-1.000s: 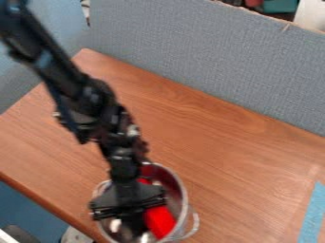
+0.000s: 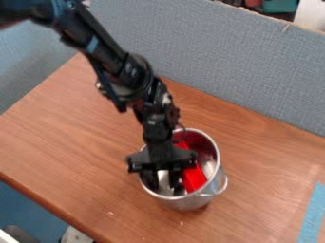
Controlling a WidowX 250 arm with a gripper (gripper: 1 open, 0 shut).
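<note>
A steel pot (image 2: pixel 207 196) with side handles stands on the wooden table (image 2: pixel 70 133). A red object (image 2: pixel 193 176) lies inside it. The black arm reaches down from the upper left, and its gripper (image 2: pixel 162 173) is lowered into the pot, left of the red object. The fingertips are dark and partly hidden, so whether they hold anything cannot be told.
Grey padded panels (image 2: pixel 216 66) border the back of the table. A blue tape strip (image 2: pixel 313 209) lies at the right. The table's left and right areas are otherwise clear.
The pot has shifted up and to the right over the last second, with my gripper moving along inside it. The arm now sits farther back.
</note>
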